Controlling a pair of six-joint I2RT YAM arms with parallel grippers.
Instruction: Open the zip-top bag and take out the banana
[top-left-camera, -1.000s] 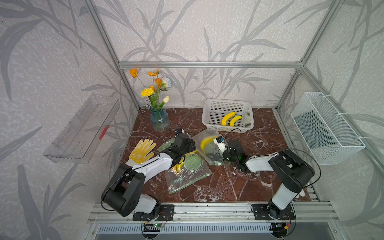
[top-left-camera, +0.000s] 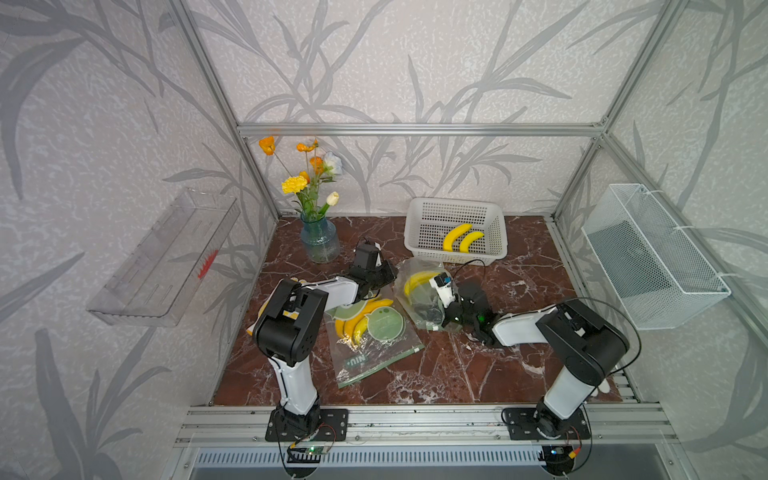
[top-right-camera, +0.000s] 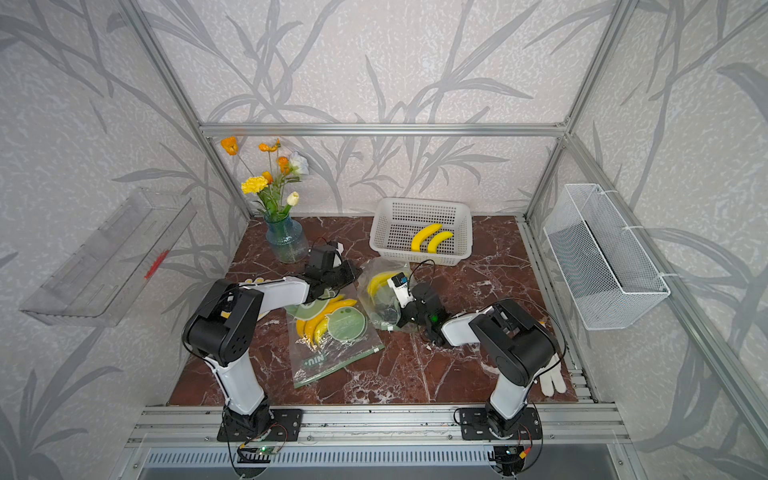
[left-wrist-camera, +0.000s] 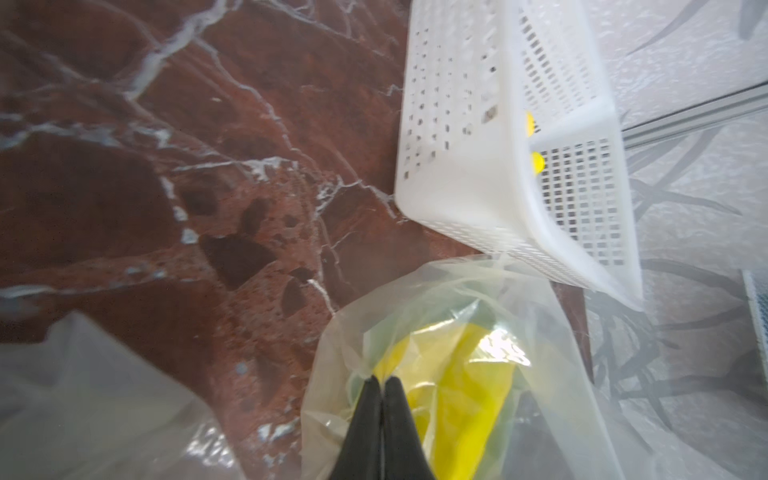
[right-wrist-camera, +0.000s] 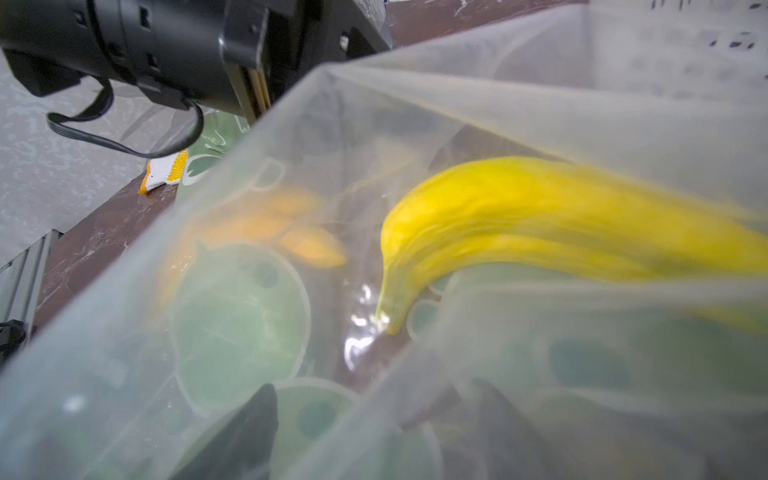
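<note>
A clear zip top bag (top-left-camera: 429, 313) with a yellow banana (top-left-camera: 418, 279) in it stands between my two grippers, its plastic raised. My left gripper is shut at the bag's near side, its tips in front of the film and the banana; whether any film is pinched cannot be told. The right gripper is open at the bag's other side. Its fingers (right-wrist-camera: 244, 436) show dark, one blurred behind hazy plastic, and the banana (right-wrist-camera: 520, 212) lies ahead of them. A second bag (top-left-camera: 364, 369) with bananas lies flat to the left.
A white basket (top-left-camera: 414, 240) with two bananas stands close behind the bag. A flower vase (top-left-camera: 320, 241) is at the back left. A wire basket (top-left-camera: 656, 256) and a clear tray (top-left-camera: 144, 296) hang on the side walls. The table's front middle is clear.
My left arm has reached farther forward and right, bringing its gripper to the bag's left edge and covering much of the yellow glove. The right arm has stayed almost still.
</note>
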